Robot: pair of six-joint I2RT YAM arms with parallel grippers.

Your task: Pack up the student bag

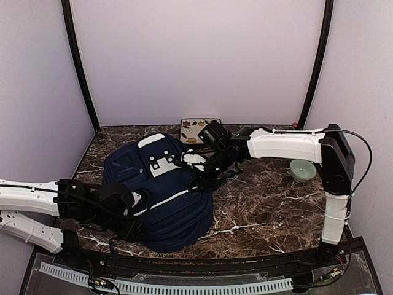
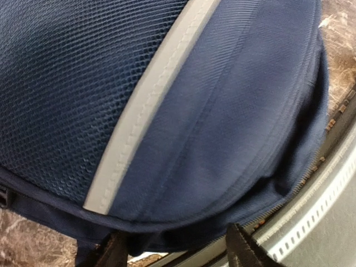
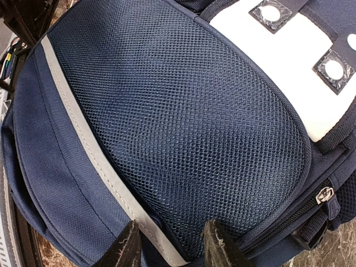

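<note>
A navy backpack [image 1: 166, 218] with white patches, reflective strips and mesh front pocket [image 3: 189, 128] lies on the marble table. My left gripper [image 1: 132, 224] is low over its near-left end; in the left wrist view the fingers [image 2: 111, 253] are parted at the pocket's lower edge. My right gripper [image 1: 202, 184] is over the bag's right side; in the right wrist view its fingers [image 3: 125, 247] stand apart at the reflective strip [image 3: 100, 161] and mesh, beside a zipper puller [image 3: 325, 194].
A floral-patterned case [image 1: 200, 123] stands at the back centre. A green bowl [image 1: 302, 170] sits at the right. The table's front right is bare, with a metal rail along the front edge.
</note>
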